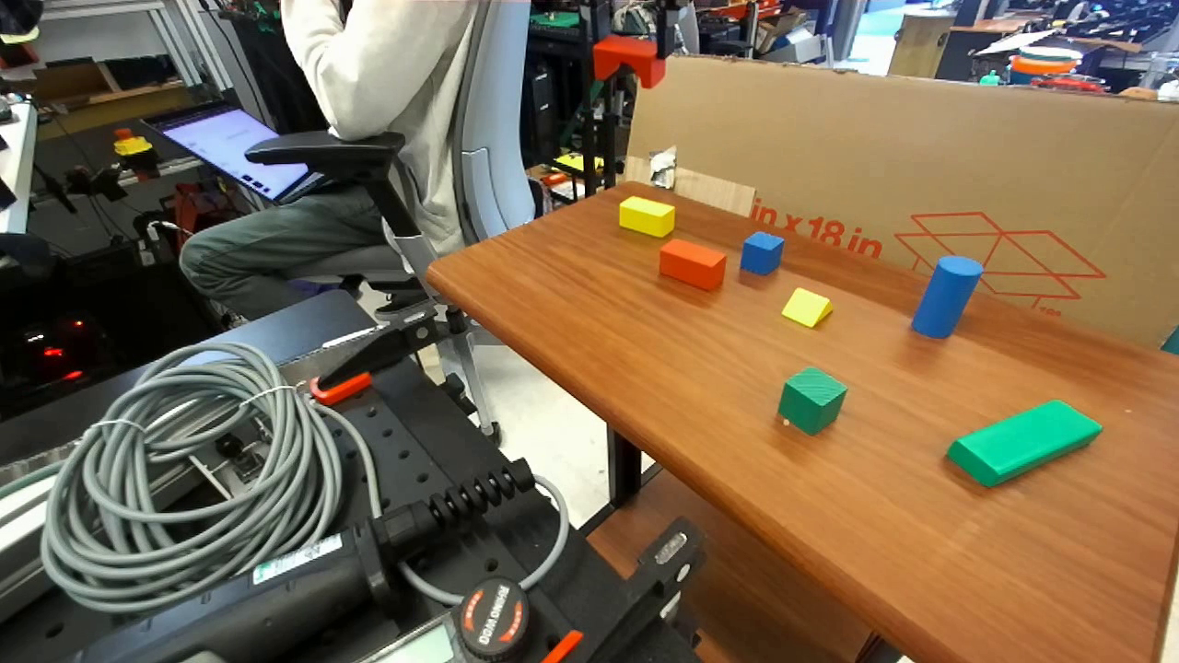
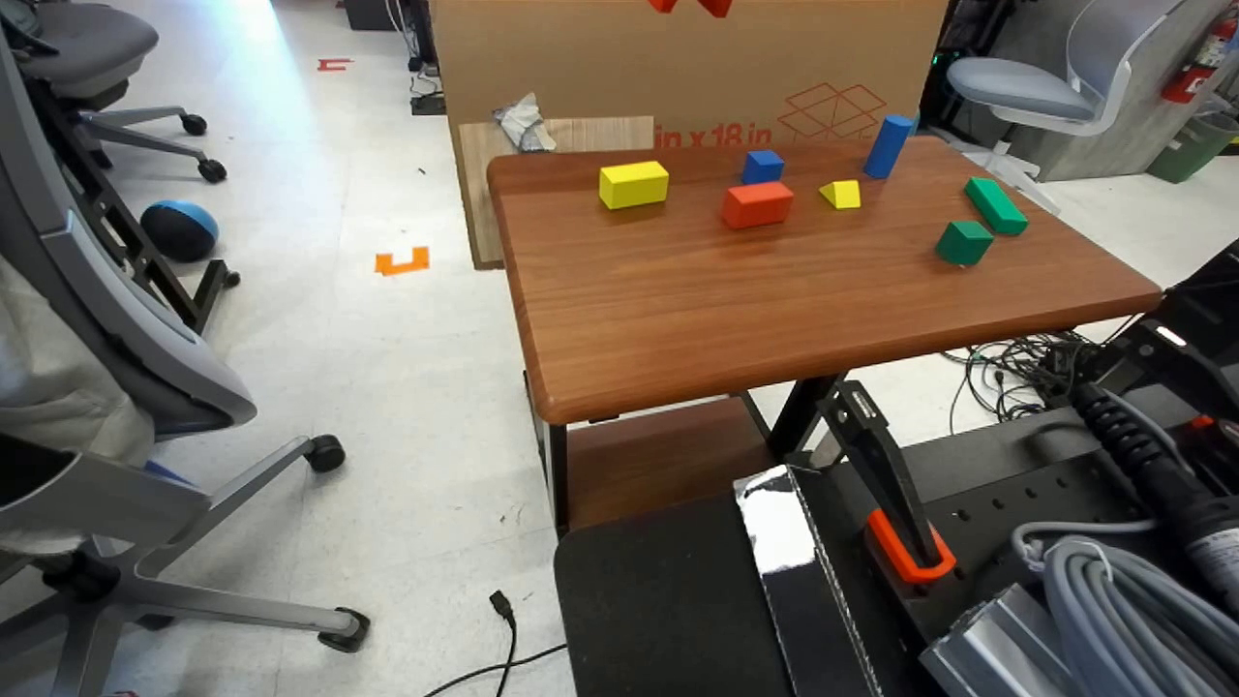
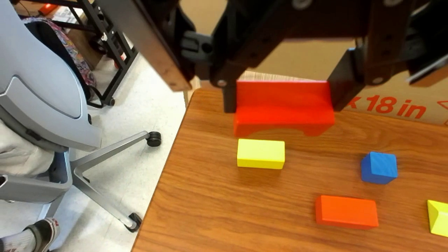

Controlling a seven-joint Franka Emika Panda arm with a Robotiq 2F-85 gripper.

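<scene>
A red arch block (image 3: 283,103) is clamped by its two ends in my gripper, whose black fingers (image 3: 229,96) press on it. In exterior view 1 the arch block (image 1: 631,61) hangs well above the table's far end, with only the finger ends showing. Exterior view 2 shows just the feet of the arch (image 2: 690,6) at its top edge. Beneath it on the table stand a yellow block (image 3: 260,154), an orange-red block (image 3: 346,212) and a blue cube (image 3: 379,168).
A yellow wedge (image 1: 808,308), a blue cylinder (image 1: 947,296), a green cube (image 1: 813,400) and a long green block (image 1: 1024,442) lie farther along the table (image 1: 663,376). Cardboard (image 1: 862,144) walls its back edge. A person sits beside the far end. The table's front left is bare.
</scene>
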